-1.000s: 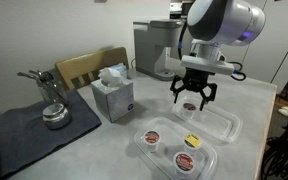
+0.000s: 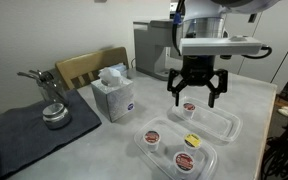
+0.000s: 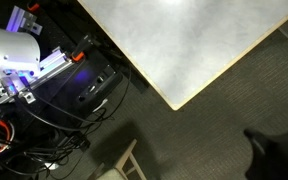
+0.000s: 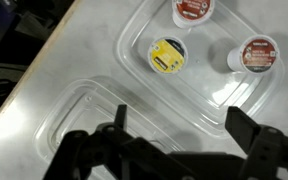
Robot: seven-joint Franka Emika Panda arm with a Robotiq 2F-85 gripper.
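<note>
My gripper (image 2: 193, 97) stands open above the far clear tray (image 2: 224, 125), its fingers apart with nothing held. A white pod with a red-brown label (image 2: 188, 108) sits in that tray, below the gap between the fingers. The nearer clear tray (image 2: 166, 167) holds a yellow-topped pod (image 2: 192, 141) and two red-brown-labelled pods, one at its left (image 2: 152, 138) and one at its front (image 2: 185, 162). In the wrist view the yellow pod (image 4: 167, 55) lies ahead of the gripper; the far tray's pod is mostly hidden behind the gripper.
A grey tissue box (image 2: 115, 100) stands left of the trays. Further left, a small round jar with a silvery top rests on a dark mat (image 2: 24, 130). A coffee machine (image 2: 152, 48) is behind. The front left tabletop is clear; exterior view 2 shows a table corner (image 3: 174, 98).
The gripper has risen and come somewhat closer to the camera, looking larger now. Its fingers remain open, and the pods and trays have stayed in place.
</note>
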